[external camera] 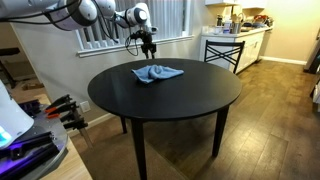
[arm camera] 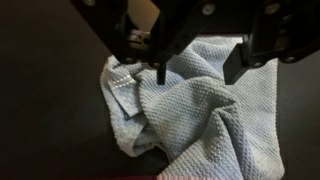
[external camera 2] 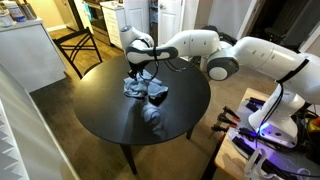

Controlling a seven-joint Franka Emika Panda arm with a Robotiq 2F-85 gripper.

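A light blue cloth (external camera: 158, 73) lies crumpled on the dark round table (external camera: 190, 93), with raised folds. My gripper (external camera: 148, 54) hangs a little above it, pointing down. In the wrist view the two fingers (arm camera: 234, 66) stand apart, with the textured cloth (arm camera: 215, 115) beyond them and nothing visibly pinched between them. From the other side, the arm reaches over the table and the gripper (external camera 2: 141, 72) covers part of the cloth (external camera 2: 135, 88).
A black chair (external camera: 222, 52) stands behind the table. Most of the tabletop around the cloth is bare. The table edge (external camera: 140, 119) drops to a wooden floor.
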